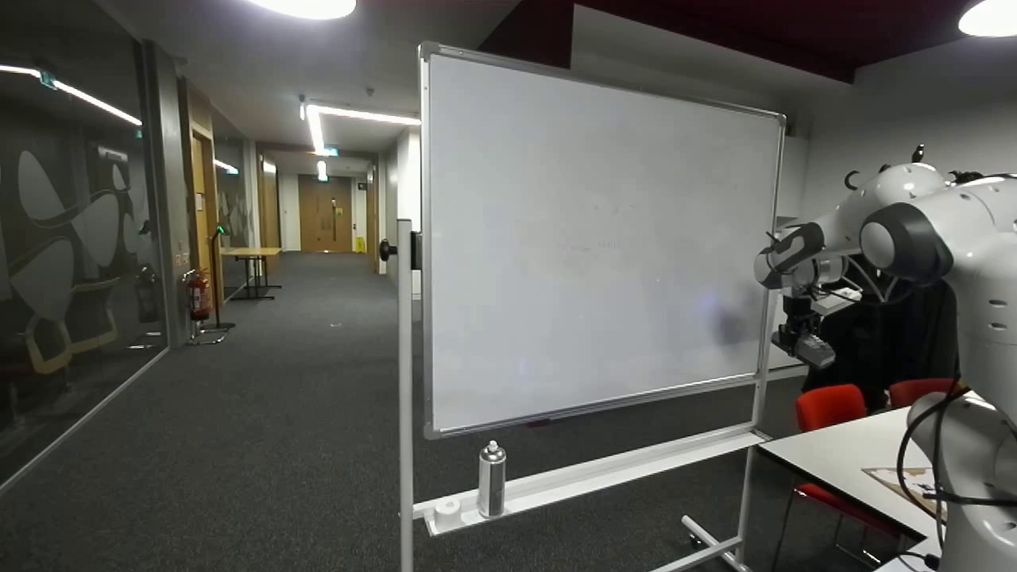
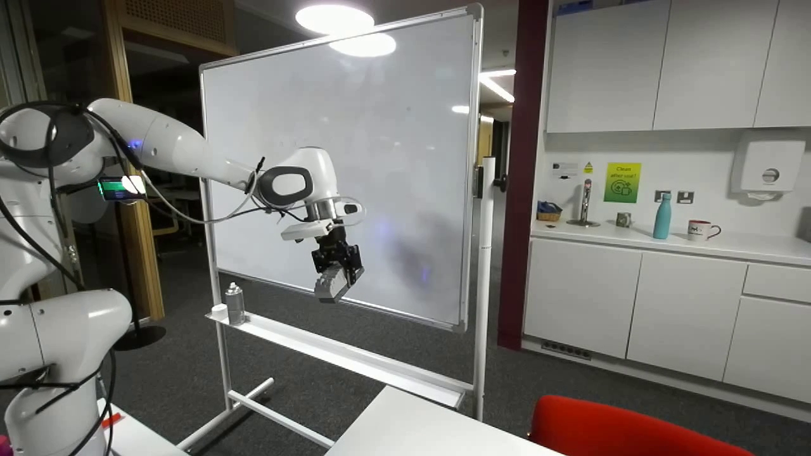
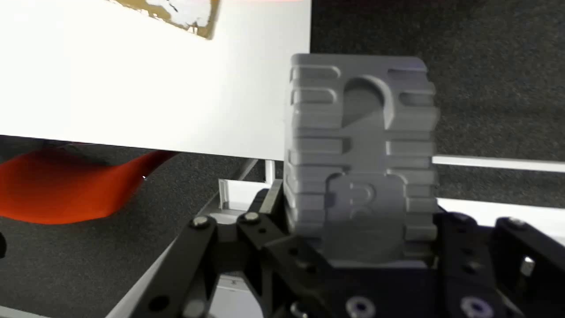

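Note:
A grey ridged block (image 3: 365, 132), shaped like a whiteboard eraser, is held by my gripper (image 2: 339, 262), which is shut on it. In the wrist view the block juts out past the black fingers (image 3: 273, 204) and hides part of the floor and table edge. It hangs tilted in the air in front of the whiteboard (image 2: 357, 144), near the lower part of the panel. From exterior view 1, the gripper with the block (image 1: 815, 351) appears just right of the board's right edge. I cannot tell how far the block is from the board surface.
Below the board runs a white tray (image 1: 620, 473) carrying a silver spray can (image 1: 491, 481) and a small white roll (image 1: 446, 515). A white table (image 3: 132, 79) and red chair (image 3: 63, 183) stand close by. The shelf's middle is bare.

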